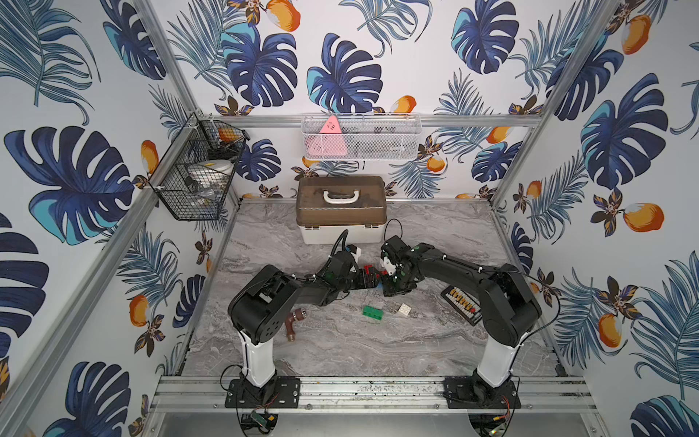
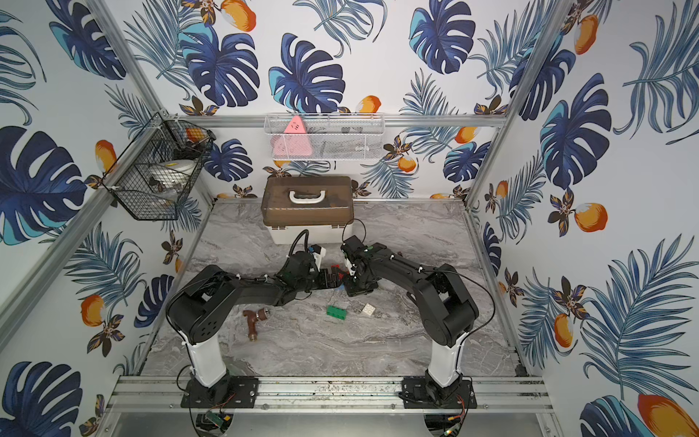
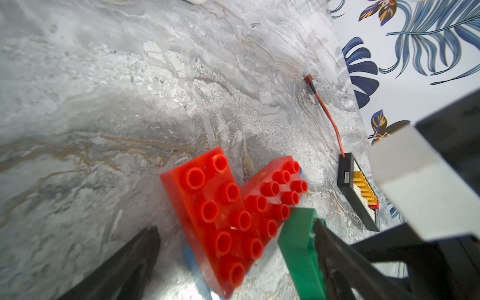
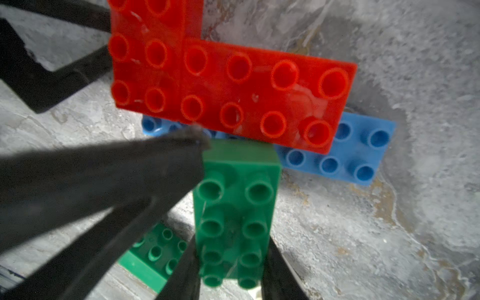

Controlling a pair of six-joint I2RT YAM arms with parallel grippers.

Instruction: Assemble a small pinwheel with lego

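In the right wrist view, a red L of bricks lies across a blue brick. My right gripper is shut on a green brick, held just beside the red and blue bricks. In the left wrist view that green brick stands at the lower right of the red bricks. My left gripper is open at the red bricks' left end, its blurred fingers either side of them. A second green brick lies loose on the table.
A white piece lies to the front right, a tray of small parts farther right. A brown tool lies front left. A closed toolbox stands behind the arms; the front middle of the table is clear.
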